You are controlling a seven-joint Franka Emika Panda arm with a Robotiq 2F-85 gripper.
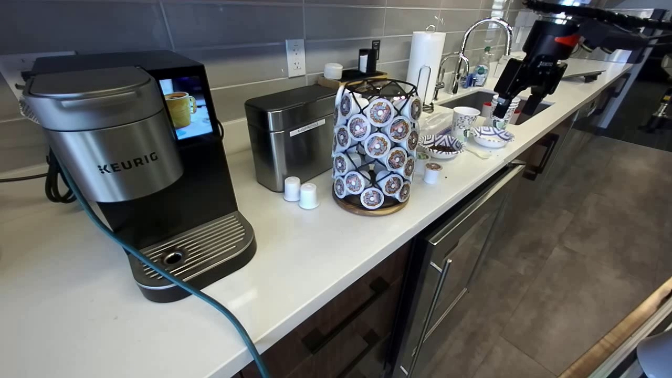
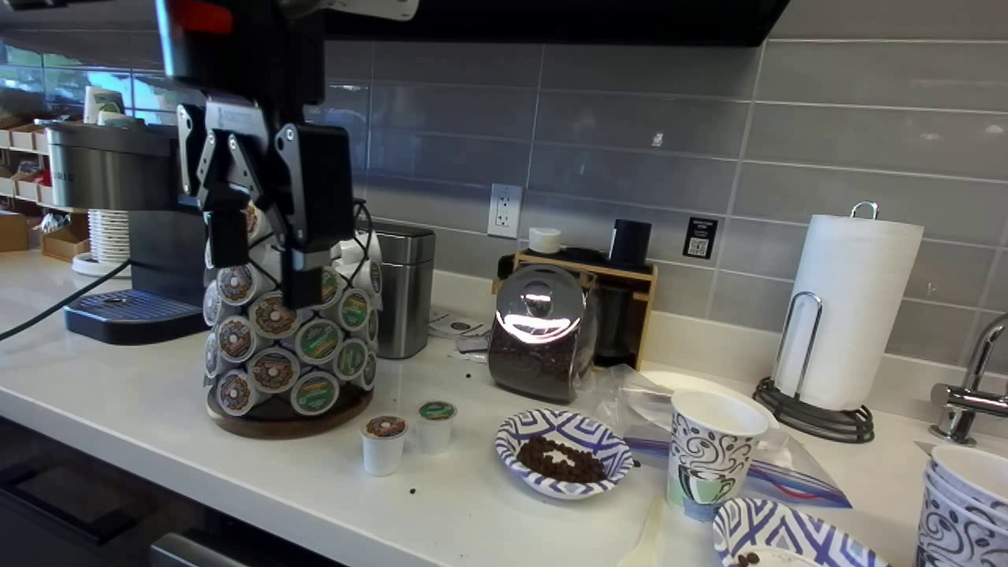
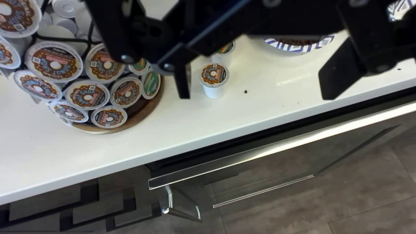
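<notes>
High over the counter, my gripper [image 1: 516,106] hangs with its fingers [image 3: 182,81] spread wide and nothing between them. Two coffee pods stand upright on the counter beside the pod carousel: one with a brown donut-shop lid [image 2: 383,430], one with a green lid [image 2: 435,425]. In the wrist view the brown-lidded pod [image 3: 213,74] lies just right of the left finger in the picture, well below it. The carousel [image 1: 376,148], full of pods, rests on a round wooden base. A patterned bowl [image 2: 529,479] holds coffee beans; another bowl [image 2: 789,529] sits farther right.
A Keurig machine [image 1: 119,164] with a teal cable stands on the left counter. Two white pods [image 1: 301,192] stand by a steel bin [image 1: 291,135]. Paper cups [image 2: 710,453], a bean jar [image 2: 539,331] and a paper towel roll [image 2: 850,307] lie behind or right. The front counter strip is mostly clear.
</notes>
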